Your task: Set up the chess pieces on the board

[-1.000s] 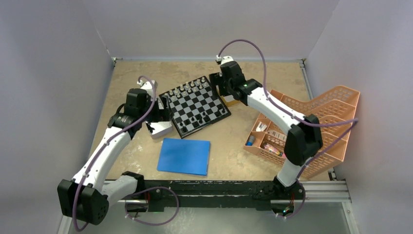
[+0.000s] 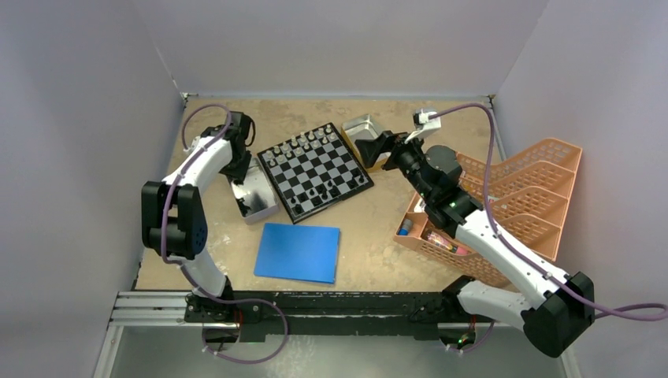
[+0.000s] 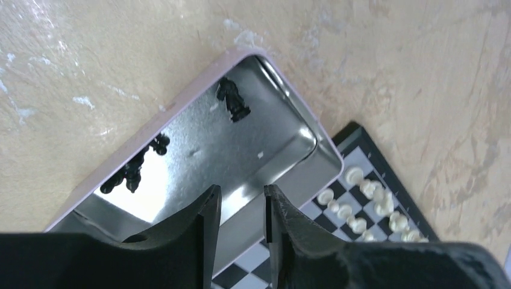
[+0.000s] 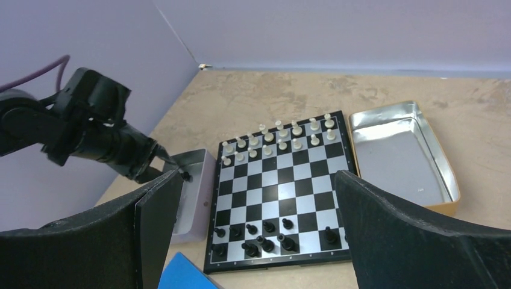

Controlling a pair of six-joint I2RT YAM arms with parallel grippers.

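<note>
The chessboard [image 2: 315,169] holds white pieces along the back side and black pieces along the near side. My left gripper hangs over a metal tray [image 3: 211,156] beside the board's left; its fingers are slightly apart, empty. Several black pieces [image 3: 235,102] lie in that tray. My right gripper is open, high to the right of the board, with nothing held.
An empty tray [image 4: 395,156] stands behind the board's right. A blue folder [image 2: 296,252] lies in front. A peach organiser [image 2: 528,213] fills the right side; the front centre-right table is clear.
My left arm has moved back and left to over the left tray. My right arm has swung right and toward the front, away from the board.
</note>
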